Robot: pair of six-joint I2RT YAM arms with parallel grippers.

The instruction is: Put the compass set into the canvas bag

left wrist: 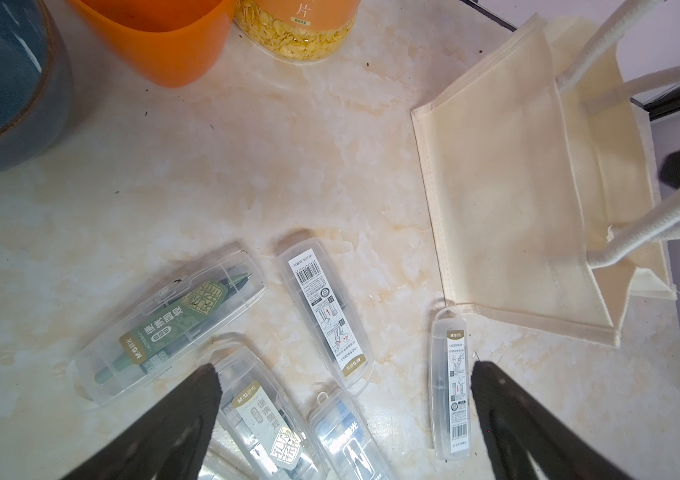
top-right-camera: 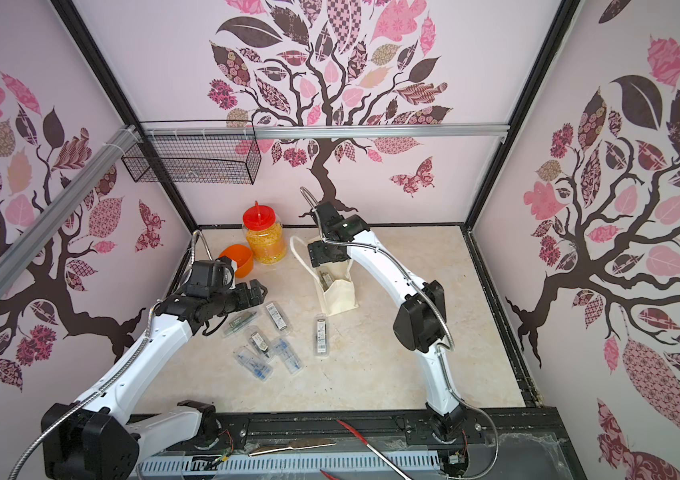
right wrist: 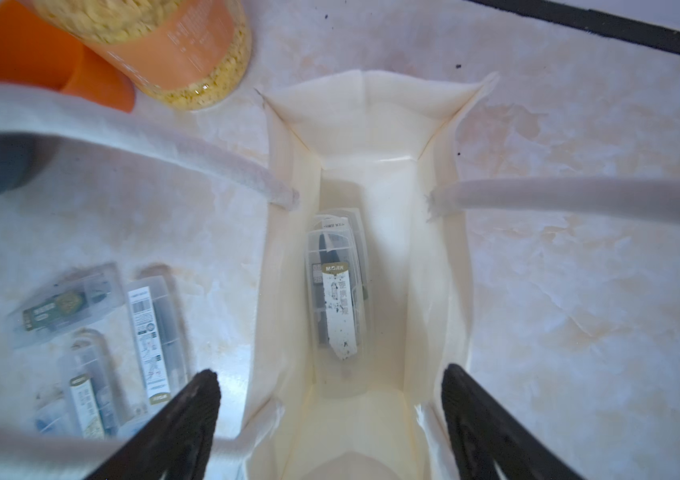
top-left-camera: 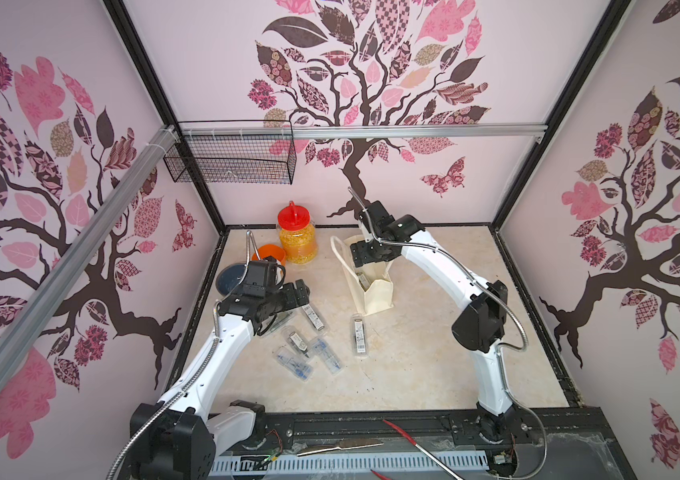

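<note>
The canvas bag [right wrist: 365, 128] stands open, its rope handles spread, with clear compass set cases [right wrist: 340, 300] overlapping on its floor. Above its mouth, my right gripper is open, nothing between its fingers. On the table, in the left wrist view, lie a case with a green insert [left wrist: 170, 324], a case with a white label [left wrist: 325, 312] and another labelled case [left wrist: 450, 388] beside the bag. Further cases [left wrist: 264, 416] are partly cut off at the bottom edge. My left gripper is open above these, empty.
An orange cup [left wrist: 165, 40], a blue bowl [left wrist: 56, 96] and a red-lidded jar [top-left-camera: 297, 232] of yellow pieces stand left of the bag at the back. Bare table [top-left-camera: 451, 368] spreads to the right. A wire basket [top-left-camera: 232, 158] hangs on the wall above.
</note>
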